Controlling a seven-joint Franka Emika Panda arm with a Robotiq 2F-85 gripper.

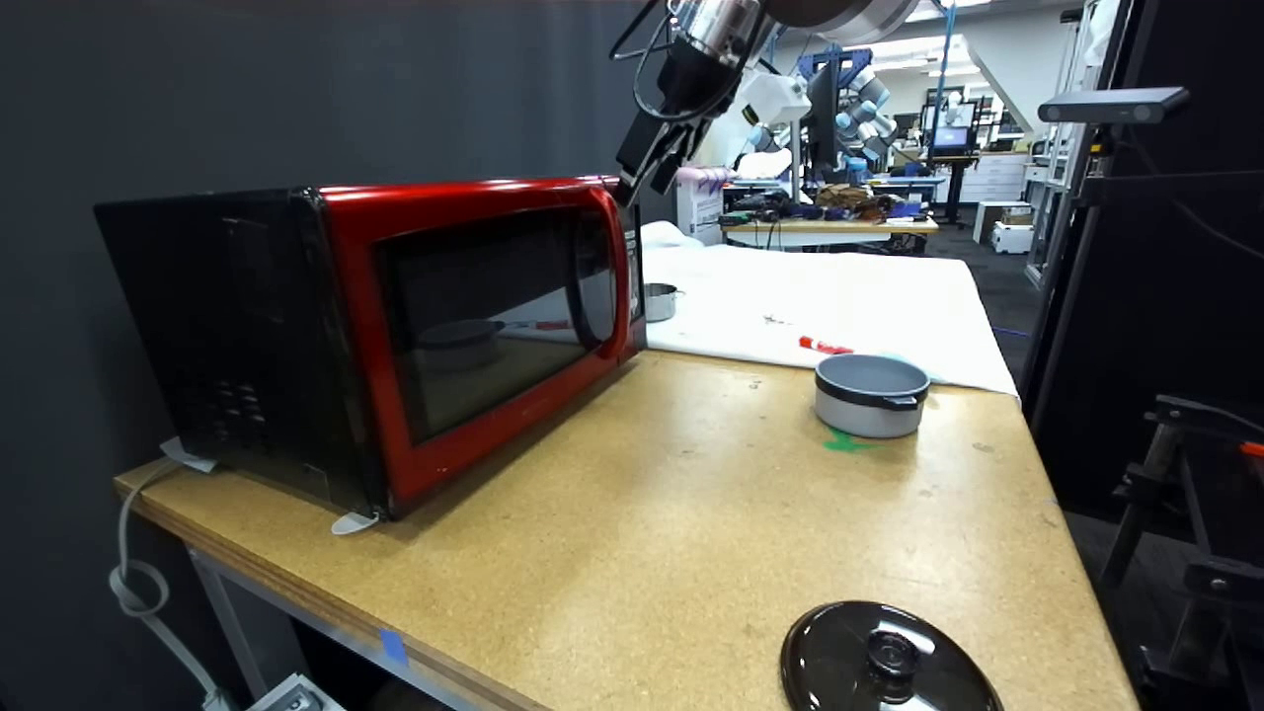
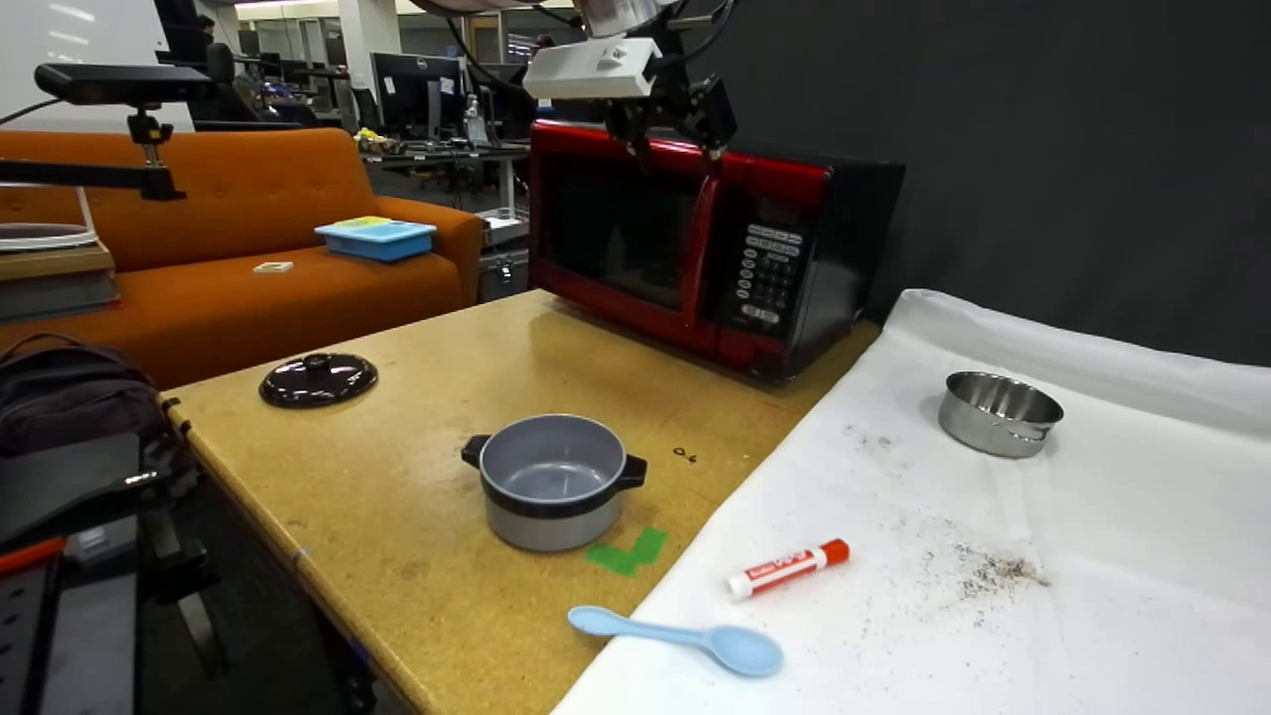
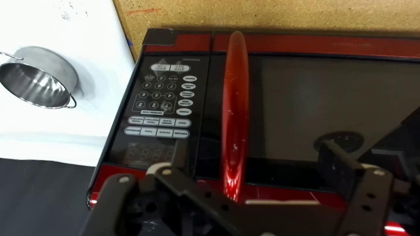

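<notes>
A red and black microwave [image 1: 474,320] stands with its door closed at the back of the table. Its curved red handle [image 3: 235,114] runs between the keypad and the dark window. My gripper is open, one finger on each side of the handle's line, and nothing is gripped. In exterior view 1 the gripper [image 1: 646,172] is at the upper end of the handle, near the microwave's top edge. The second exterior view also has the gripper [image 2: 675,137] by the handle's top. Whether a finger touches the handle, I cannot tell.
On the wooden table are a grey pot [image 2: 554,483] with black handles and a dark lid [image 1: 891,658]. White cloth [image 2: 1108,572] beside it bears a red marker [image 2: 788,568], a light-blue spoon [image 2: 685,636] and a metal pan [image 2: 998,417]. Wood before the microwave is clear.
</notes>
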